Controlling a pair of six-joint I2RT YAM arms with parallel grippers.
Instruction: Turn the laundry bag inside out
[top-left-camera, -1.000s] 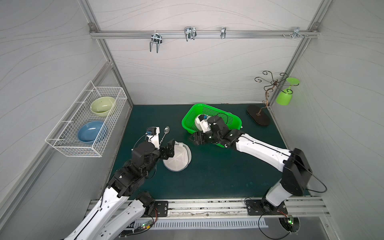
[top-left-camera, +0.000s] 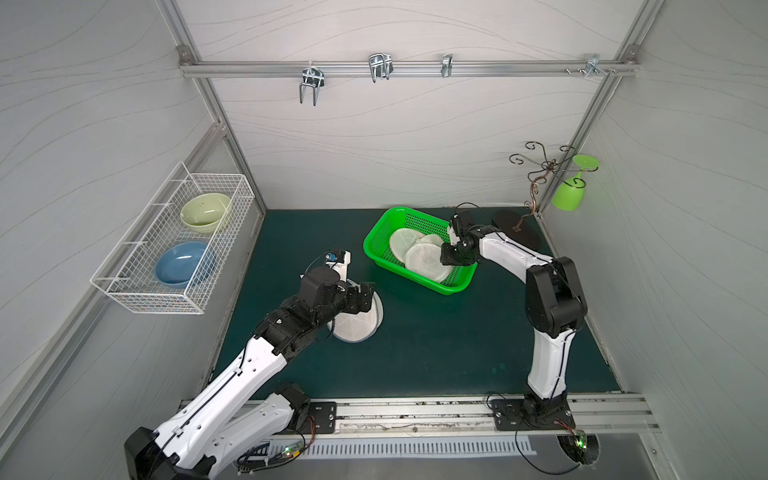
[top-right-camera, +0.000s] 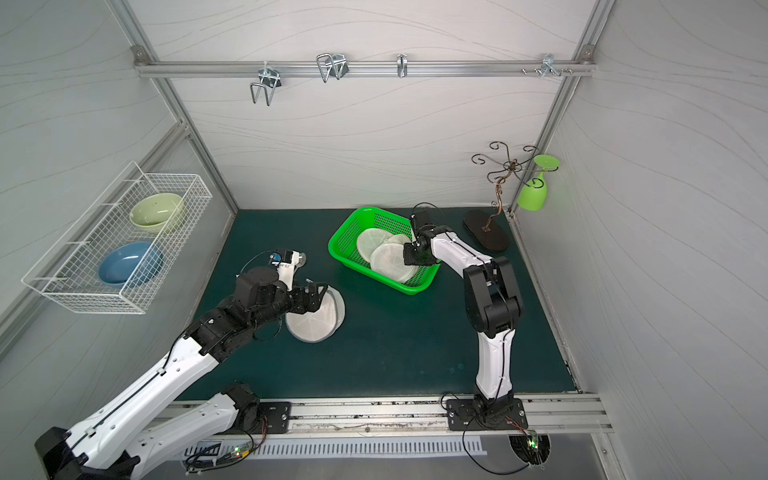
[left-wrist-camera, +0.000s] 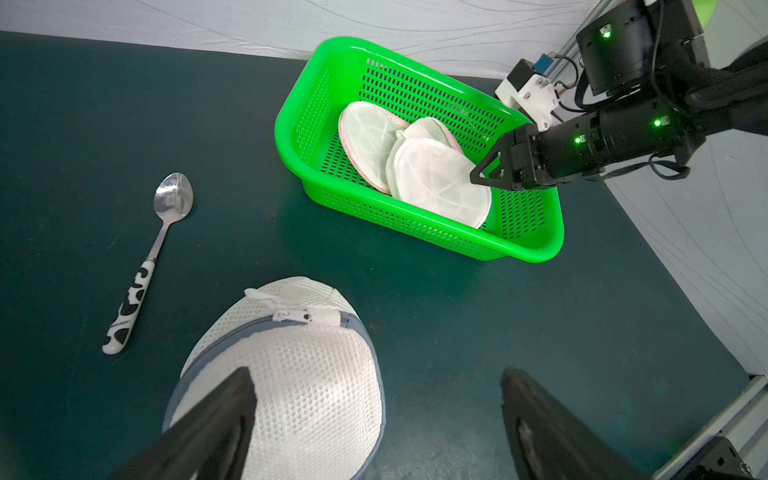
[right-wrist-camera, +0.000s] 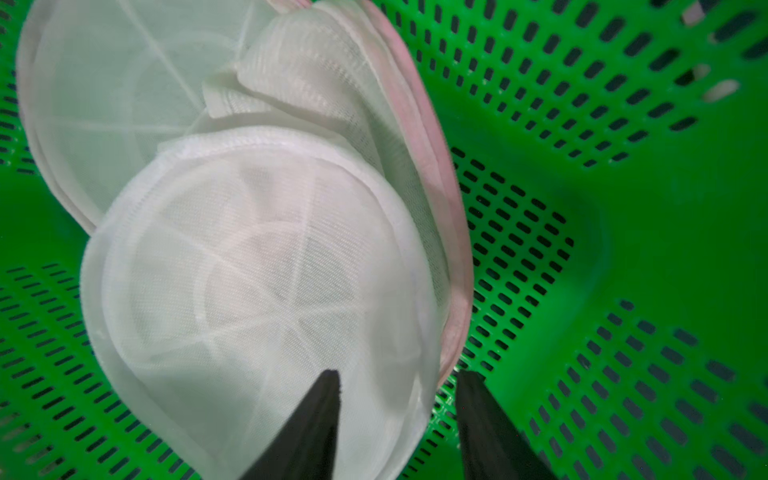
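A round white mesh laundry bag (left-wrist-camera: 308, 392) with grey trim lies flat on the table, its zipper (left-wrist-camera: 308, 315) on the far side. Over it hovers my left gripper, fingers wide open and nothing held. Inside the green basket (left-wrist-camera: 400, 221) are several more round mesh bags, the topmost a plain white one (right-wrist-camera: 272, 296) overlapping pink-trimmed bags (right-wrist-camera: 444, 200). My right gripper reaches down into the basket with its fingers partly open. In the right wrist view, the white bag's right edge shows between those fingers; whether they touch it I cannot tell.
A spoon (left-wrist-camera: 144, 280) with a spotted handle lies left of the loose bag. A wire rack (top-left-camera: 160, 302) with two bowls hangs on the left wall. At the back right stands a metal holder (top-right-camera: 500, 192) with a green goblet (top-right-camera: 533, 194). The table's front right is clear.
My right gripper has moved from over the table in front of the basket, back and right, into the basket's right part. The left gripper has shifted slightly right over the loose bag.
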